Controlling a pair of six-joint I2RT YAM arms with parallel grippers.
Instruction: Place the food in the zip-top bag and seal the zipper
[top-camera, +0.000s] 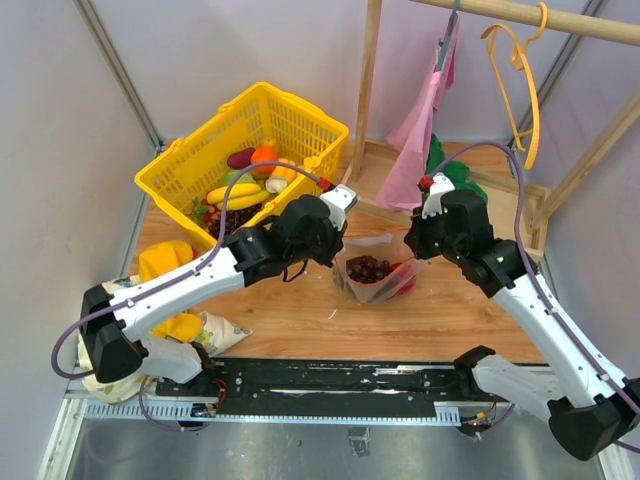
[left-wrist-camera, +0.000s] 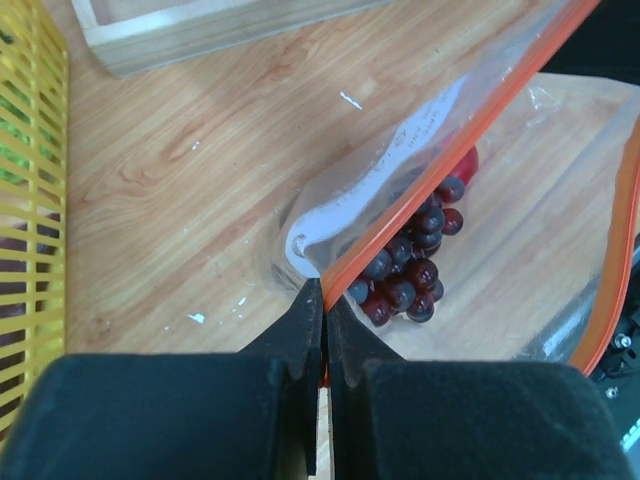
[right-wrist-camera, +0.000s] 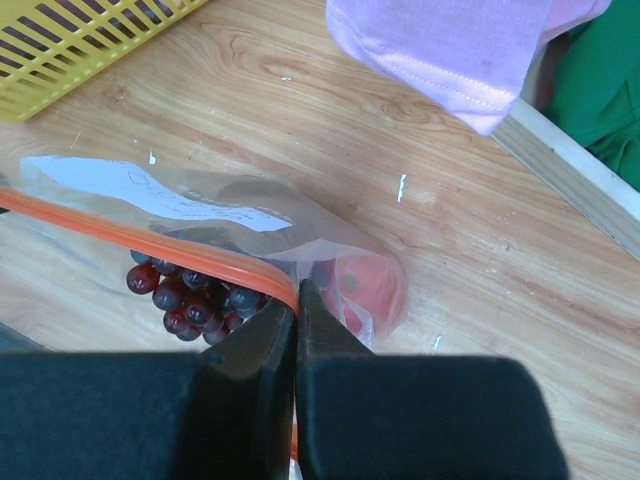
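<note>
A clear zip bag (top-camera: 365, 285) with an orange zipper strip stands between my grippers, holding dark grapes (left-wrist-camera: 400, 290) and a red round item (right-wrist-camera: 362, 285). My left gripper is shut on the bag's orange-edged rim at one side. On the other side my right gripper is shut on the same orange-edged top. The bag's mouth gapes between them, the two strips apart in the left wrist view.
A yellow basket (top-camera: 170, 175) of fruit and vegetables is at the back left. A wooden rack (top-camera: 545, 205) with pink cloth (top-camera: 410, 160) stands behind right. Yellow cloth (top-camera: 160, 260) lies at the left. Bare table is in front.
</note>
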